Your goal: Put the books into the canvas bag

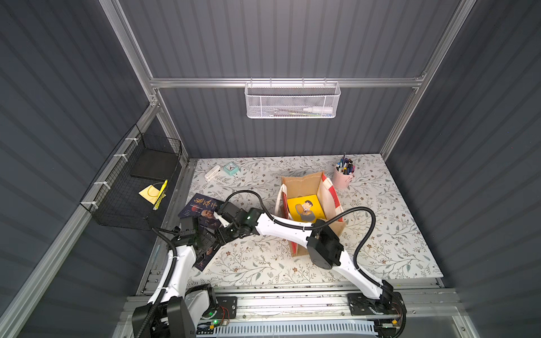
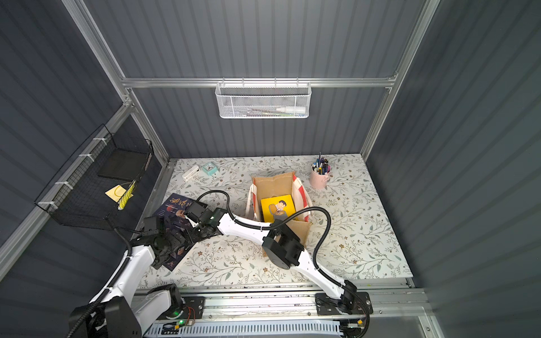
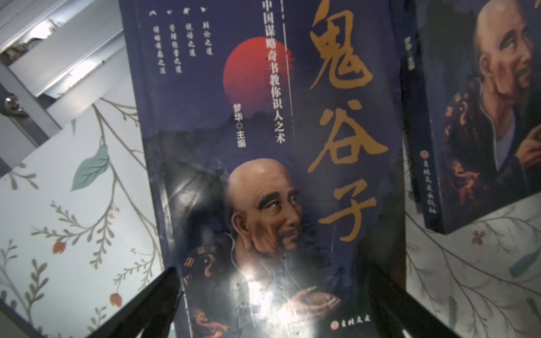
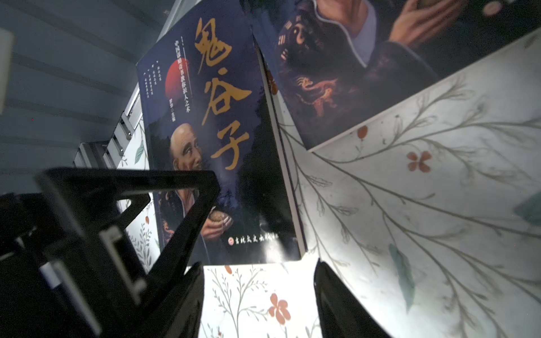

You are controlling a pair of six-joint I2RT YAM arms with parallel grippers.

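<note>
Two dark-blue books with an old man on the cover lie at the table's left, the upper book [image 1: 201,204] and the lower book [image 3: 263,214]. My left gripper hangs open over one cover, nothing held. My right gripper is open and low beside the books, nothing between its fingers. The bag [image 1: 329,192], paper-brown with red and white inside, stands at centre with a yellow book [image 1: 304,205] in it, partly behind my right arm.
A pink pen cup [image 1: 341,179] is behind the bag. A teal clock [image 1: 231,168] and white object [image 1: 212,173] sit at back left. A black wire basket [image 1: 121,202] hangs at left. The table's right is clear.
</note>
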